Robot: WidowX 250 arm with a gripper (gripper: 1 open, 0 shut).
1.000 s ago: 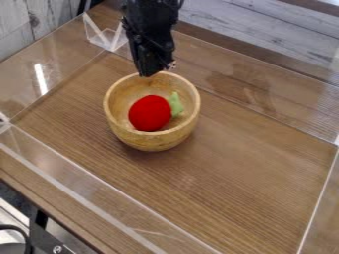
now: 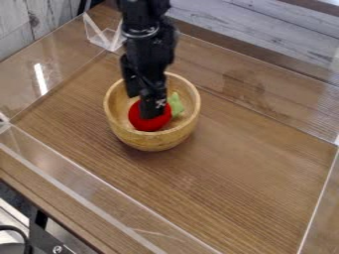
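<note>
A wooden bowl [image 2: 153,137] sits on the wooden table [image 2: 252,169], left of centre. In it are a round red object [image 2: 150,122] and a smaller light green thing [image 2: 176,102] to its right. My dark gripper [image 2: 147,91] reaches down from the top into the bowl, its lower end at the red object and hiding part of it. Whether it is open or shut on anything is hard to make out.
Clear plastic pieces [image 2: 102,32] lie at the upper left. The table is bare to the right and in front of the bowl. A dark cable [image 2: 14,233] is at the lower left corner.
My gripper has come down from above and behind the bowl into it, over the red object, which is now partly covered.
</note>
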